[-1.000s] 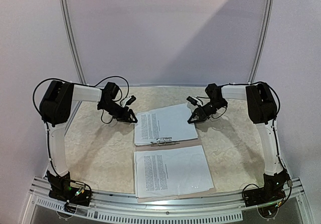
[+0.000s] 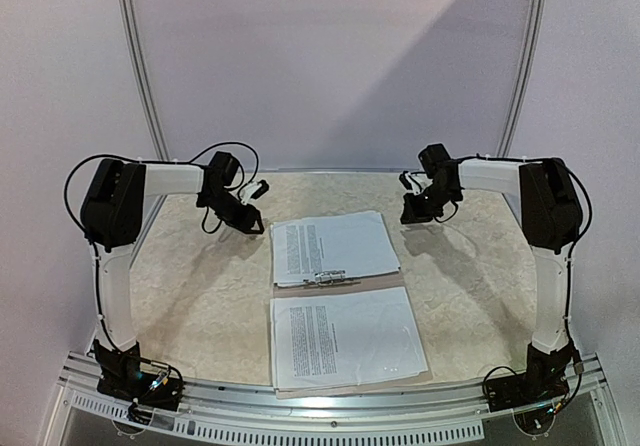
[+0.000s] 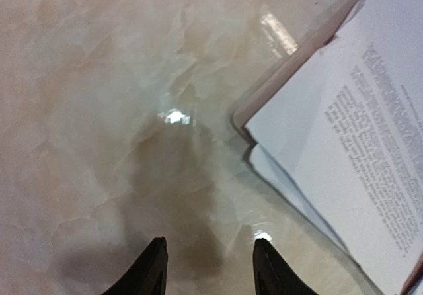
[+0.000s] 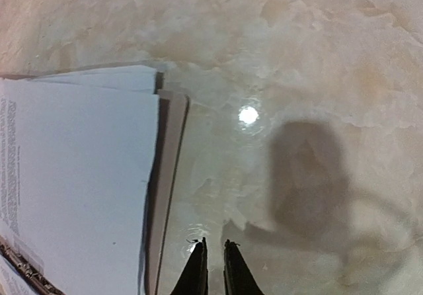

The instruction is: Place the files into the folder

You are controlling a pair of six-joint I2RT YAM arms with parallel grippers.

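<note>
An open folder (image 2: pixel 365 284) lies on the table with its metal clip (image 2: pixel 330 278) across the middle. Printed sheets rest on both halves, an upper stack (image 2: pixel 350 246) and a lower stack (image 2: pixel 375 336). In the left wrist view, the corner of the top sheet (image 3: pixel 297 120) stands slightly apart from a sheet under it. Off the upper left edge, my left gripper is open over bare table. My right gripper is part open, clear of the folder's right edge (image 4: pixel 173 129), its fingers empty. Two slightly offset sheets (image 4: pixel 99 110) show at the folder's upper right corner.
Bare marbled table (image 2: pixel 480 266) lies on both sides of the folder and behind it. A metal rail (image 2: pixel 240 393) runs along the front, close to the lower stack.
My right gripper has drawn back to the right, off the upper stack's edge. The left has shifted slightly left and toward the back. The folder has moved a little right.
</note>
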